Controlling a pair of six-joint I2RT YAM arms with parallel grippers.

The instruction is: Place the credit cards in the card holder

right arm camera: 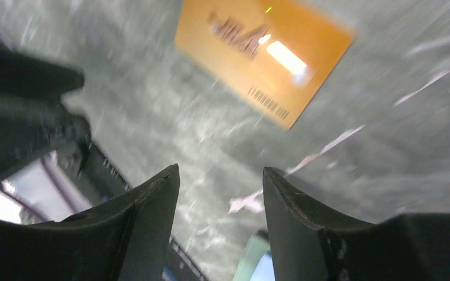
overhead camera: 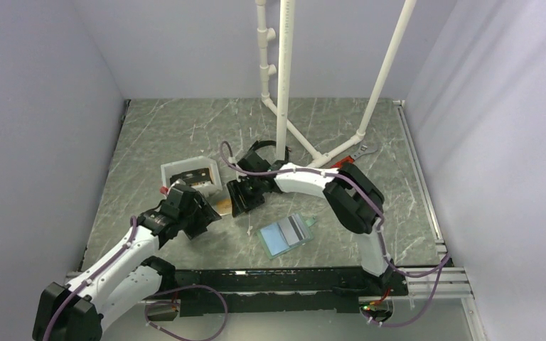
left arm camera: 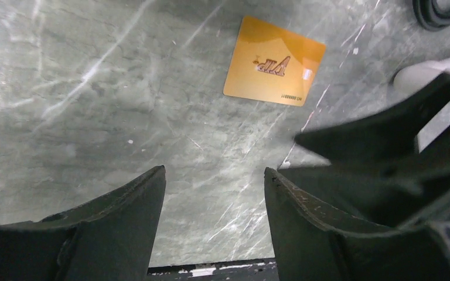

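Note:
An orange card (overhead camera: 223, 206) lies between my two grippers in the top view. In the left wrist view the orange card (left arm camera: 274, 61) rests flat on the table, beyond my left gripper, whose fingers stand apart with bare table between them. My right gripper also has its fingers spread, with no card visible between them; the orange card (right arm camera: 263, 55) shows past their tips, blurred. The card holder (overhead camera: 285, 236), light blue and grey with a dark stripe, lies flat at the front, right of both grippers.
Behind my left gripper is a white tray (overhead camera: 215, 174) with dark contents. White pipes (overhead camera: 321, 159), a red-handled wrench (overhead camera: 359, 152) and a black coil (overhead camera: 263, 144) occupy the back. Both grippers are close together; the right side of the table is otherwise clear.

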